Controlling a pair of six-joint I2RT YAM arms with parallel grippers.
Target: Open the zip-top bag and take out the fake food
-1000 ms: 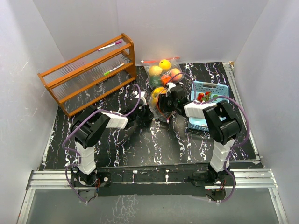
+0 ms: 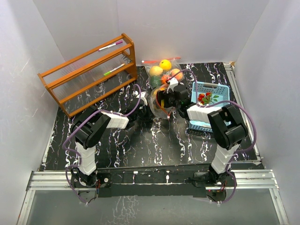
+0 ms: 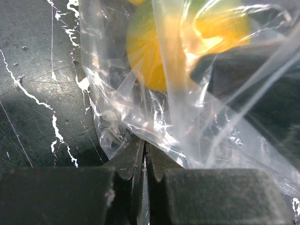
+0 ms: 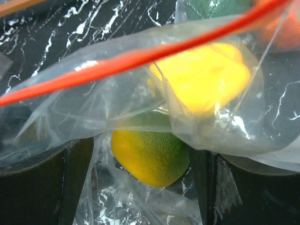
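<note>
A clear zip top bag (image 2: 160,108) with a red zip strip lies mid-table, holding yellow fake food. In the left wrist view a yellow-green fruit (image 3: 154,56) shows behind the plastic; my left gripper is shut at the bag's edge, and whether film is between its fingers is unclear. My right gripper is part open at the bag's mouth, under a fold of film (image 4: 117,108), with a green-yellow citrus (image 4: 150,159) between and beyond its fingers. A second yellow piece (image 4: 201,79) shows through the film.
A second bag of fruit (image 2: 163,69) lies at the back. A blue basket (image 2: 223,93) with strawberries stands right, partly under the right arm. A wooden rack (image 2: 70,80) stands back left. The front middle table is clear.
My right gripper has shifted slightly up and about within the bag's mouth, and the bag's film and red strip have shifted with it. The left arm looks unmoved.
</note>
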